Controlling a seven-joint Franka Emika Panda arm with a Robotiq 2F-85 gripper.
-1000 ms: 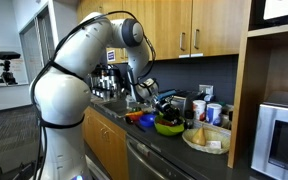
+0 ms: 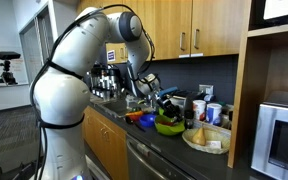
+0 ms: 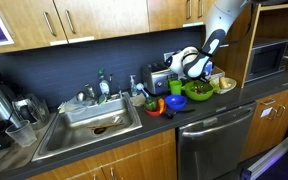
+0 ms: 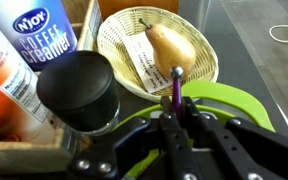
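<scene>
My gripper is shut on a thin dark rod-like handle [image 4: 177,88] with a round metallic end, which stands up between the fingers in the wrist view. What lies at its lower end is hidden. Beneath the gripper is a green bowl [image 4: 234,97], partly covered by the fingers. From the side, the same bowl [image 2: 169,128] sits on the dark counter, with the gripper low over it. The second exterior view also has the bowl [image 3: 198,94] under the arm; the small held thing cannot be made out there.
A wicker basket [image 4: 112,42] holding a yellow-brown pear [image 4: 168,45] stands beside the bowl. Close by, a wooden caddy [image 4: 24,158] holds a creamer container [image 4: 39,35], and a black-lidded jar [image 4: 79,90] stands just outside it. A blue bowl [image 3: 175,102] lies toward the sink [image 3: 94,120].
</scene>
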